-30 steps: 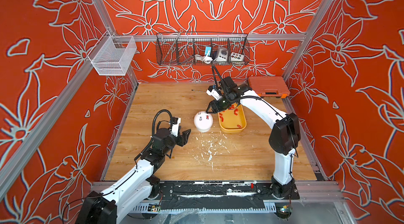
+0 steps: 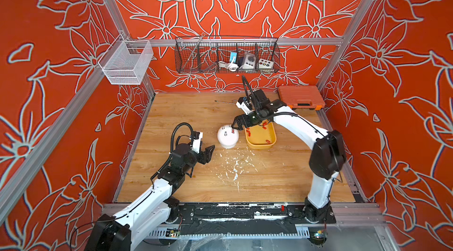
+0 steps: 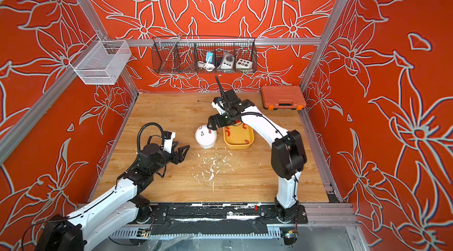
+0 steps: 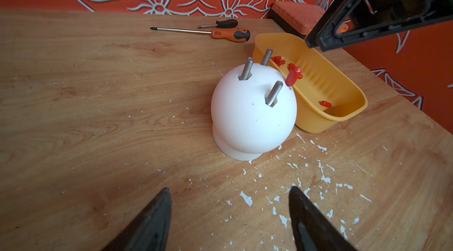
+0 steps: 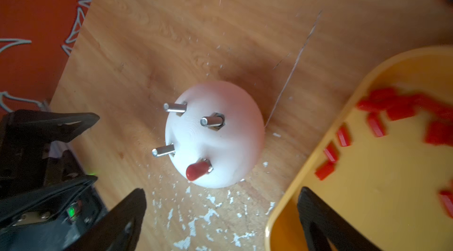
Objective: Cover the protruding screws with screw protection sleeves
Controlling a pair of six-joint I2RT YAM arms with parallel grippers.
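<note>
A white ball-shaped piece on a base stands in the middle of the table, with four screws on top. One carries a red sleeve; three show bare metal. More red sleeves lie in the yellow tray beside it. My right gripper hangs open above the ball and the tray's near side, nothing between its fingers. My left gripper is open and empty, lower left of the ball.
Two screwdrivers lie behind the ball. An orange case sits at the back right, and wire baskets hang on the walls. The left and front of the table are clear apart from white flakes.
The right arm's elbow has shifted toward the front right, and its wrist has moved slightly, staying over the ball and tray. The left arm is nearly still.
</note>
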